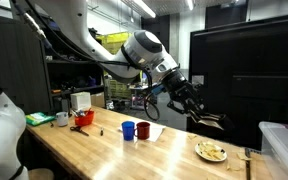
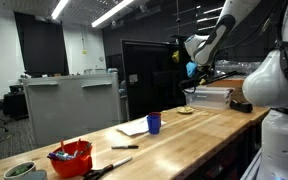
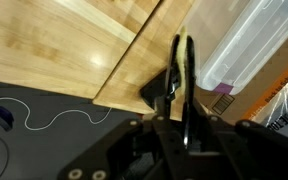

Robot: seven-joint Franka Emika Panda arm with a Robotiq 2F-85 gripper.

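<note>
My gripper (image 1: 212,120) hangs in the air above the right part of the table, near a white plate (image 1: 200,152) with yellowish pieces on it. In the wrist view the two dark fingers (image 3: 191,75) are close together, with a narrow pale yellow strip (image 3: 182,62) between them. The fingers look shut on that strip; what it is cannot be made out. A black object (image 3: 156,88) lies below, partly hidden by the fingers. In exterior view 2 the plate (image 2: 185,110) stands at the table's far end.
A blue cup (image 1: 128,130) and a dark red cup (image 1: 143,130) stand mid-table by a white sheet. A red container (image 2: 71,158) sits at the other end. A clear plastic box (image 3: 246,42) borders the table's edge. Bare wood lies in front of the cups.
</note>
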